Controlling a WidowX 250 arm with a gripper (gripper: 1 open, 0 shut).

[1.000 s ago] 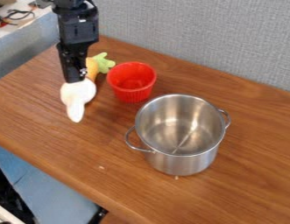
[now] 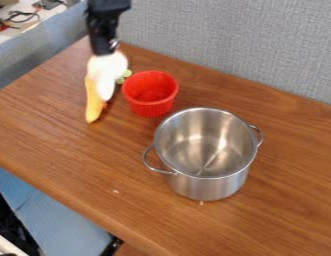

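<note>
My dark gripper (image 2: 104, 48) is at the top left, blurred, just above a white object (image 2: 105, 72) that appears raised over a yellow-orange carrot-like toy (image 2: 93, 100) with green leaves. Whether the gripper holds the white object is unclear from the blur. A red bowl (image 2: 150, 92) sits right of them, and a steel pot (image 2: 205, 158) with two handles stands at centre right.
The wooden table (image 2: 88, 180) is clear at the front left and on the right. A grey wall (image 2: 248, 40) runs along the back. Cables and clutter lie beyond the table at the top left.
My gripper has moved right and slightly up, with some blur. The white object has moved up and right too, uncovering more of the carrot-like toy.
</note>
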